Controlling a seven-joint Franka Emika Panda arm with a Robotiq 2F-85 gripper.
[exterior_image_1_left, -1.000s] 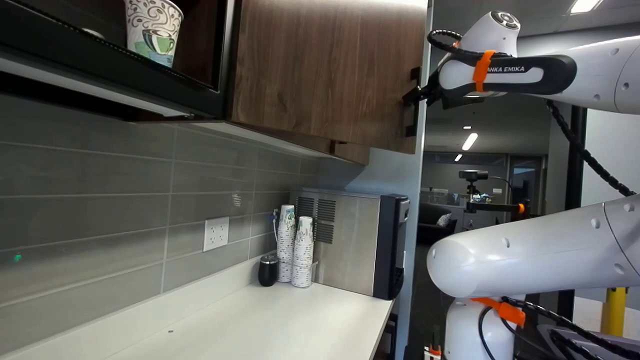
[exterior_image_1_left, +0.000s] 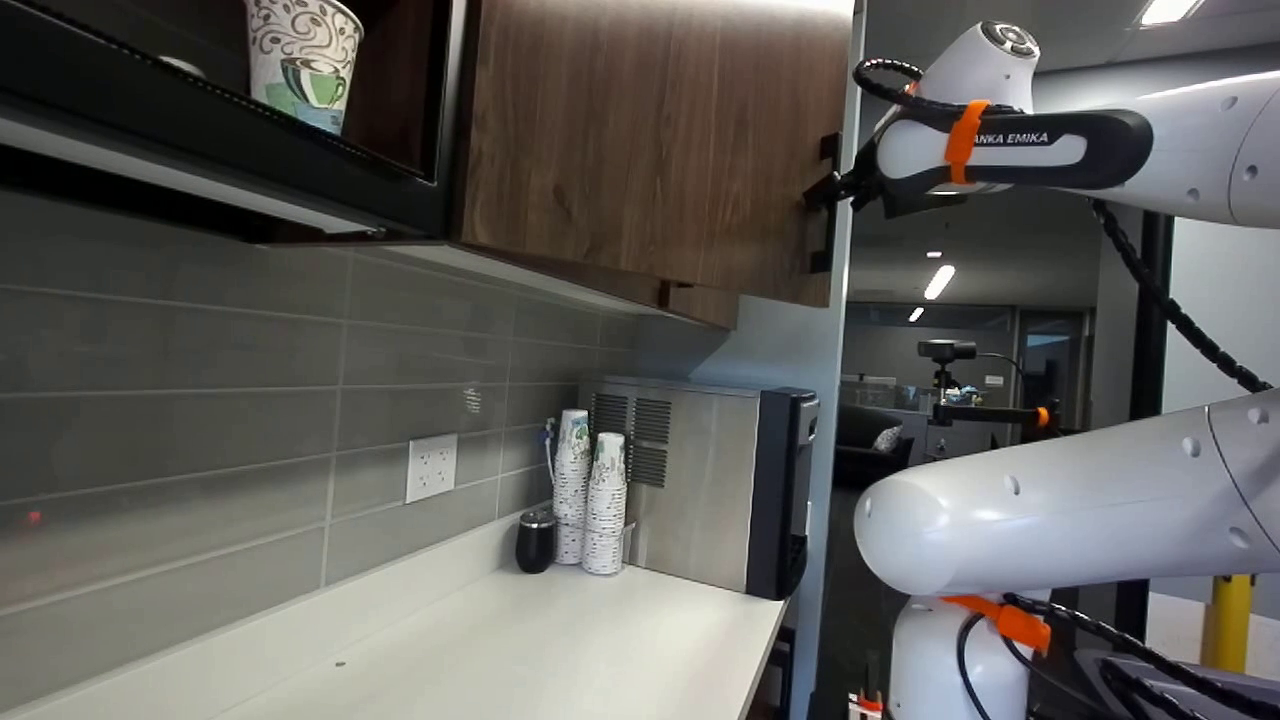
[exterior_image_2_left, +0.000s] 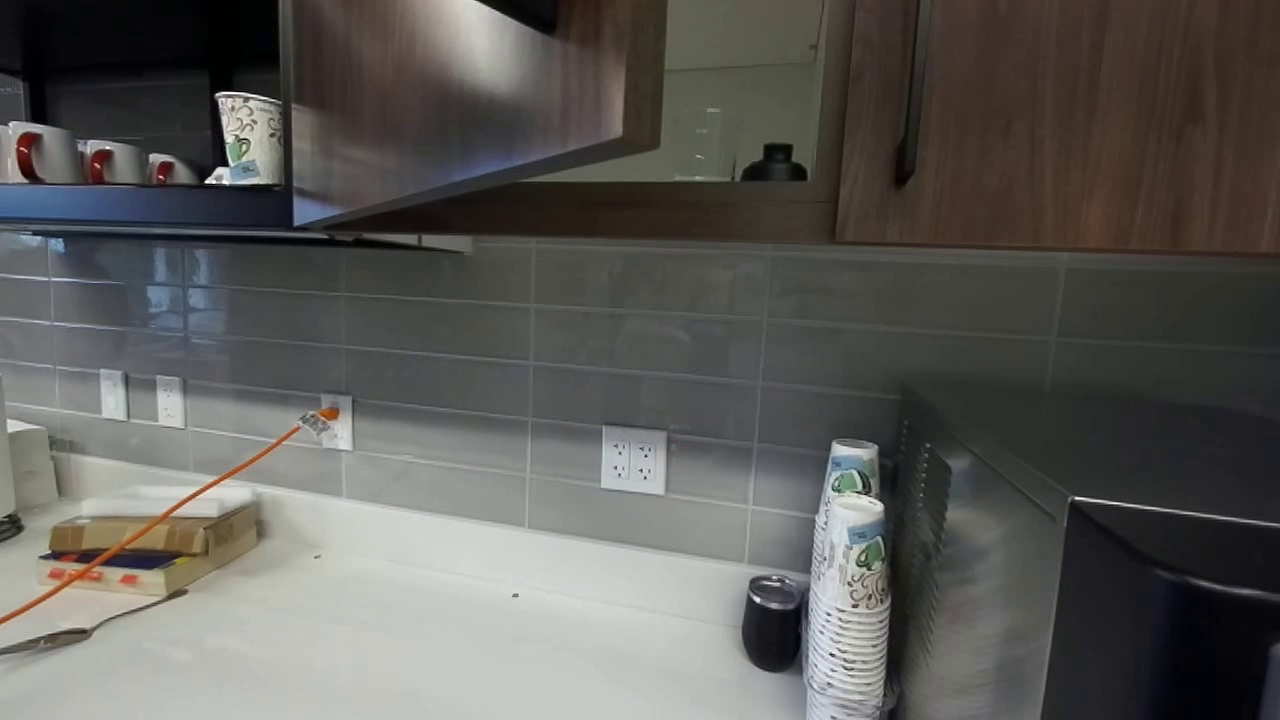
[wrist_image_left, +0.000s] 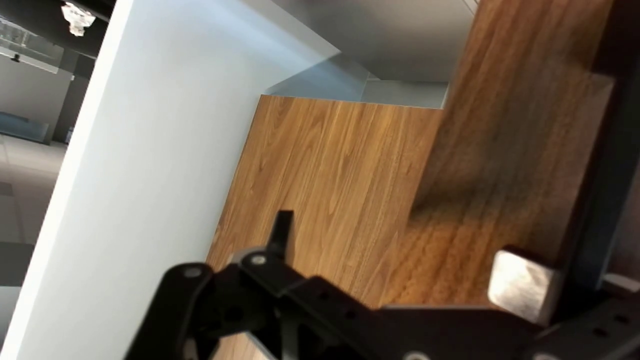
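Observation:
A brown wood cabinet door (exterior_image_1_left: 654, 132) stands swung out from the upper cabinet; exterior view 2 shows the same door (exterior_image_2_left: 468, 96) with part of the interior uncovered beside it. At the black bar handle (exterior_image_1_left: 823, 246) on its outer edge is my gripper (exterior_image_1_left: 828, 192). In the wrist view the handle (wrist_image_left: 603, 192) runs down the right side. My gripper is open there, its fingers wide apart. One finger's metal pad (wrist_image_left: 520, 287) sits close against the handle, apparently on the door side; the other finger (wrist_image_left: 280, 235) is far to the left. Between them I see only wood surfaces.
A pale side panel (wrist_image_left: 162, 126) borders the left of the wrist view. Below the cabinets are stacked paper cups (exterior_image_1_left: 605, 510), a black tumbler (exterior_image_1_left: 536, 541) and a steel machine (exterior_image_1_left: 702, 480) on the white counter (exterior_image_1_left: 516, 654). A black bottle (exterior_image_2_left: 775, 164) stands inside the cabinet.
The arm, gripper and door look unmoved in exterior view 1. A small light spot on the tiles has turned from green to red.

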